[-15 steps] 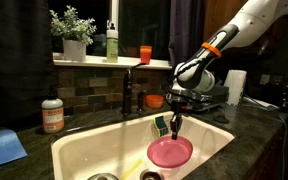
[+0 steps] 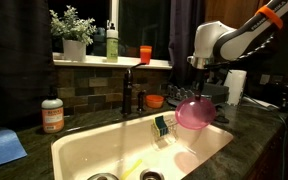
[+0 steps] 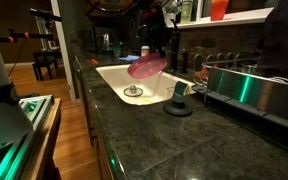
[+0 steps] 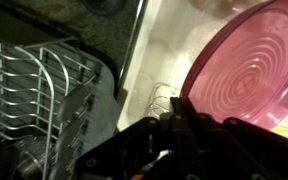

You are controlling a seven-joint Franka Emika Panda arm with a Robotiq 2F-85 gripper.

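A pink round plate or shallow bowl (image 2: 194, 113) hangs tilted over the right side of the white sink (image 2: 72, 160). My gripper is shut on its rim, seen at the bottom of the wrist view with the pink dish (image 4: 252, 75) spreading up and right from the fingers. In the second exterior view the dish (image 3: 147, 66) is held above the sink's far part, clear of the basin.
A metal dish rack (image 4: 44, 85) stands on the counter beside the sink, left of the gripper in the wrist view. The black faucet (image 2: 129, 95), a sponge holder (image 2: 162, 126) and a soap bottle (image 2: 52, 112) line the sink's back. Dark counter (image 3: 199, 140) lies bare in front.
The pink dish has risen from low in the sink and moved right, toward the rack side, with my arm lifting it. Its tilt has changed too.
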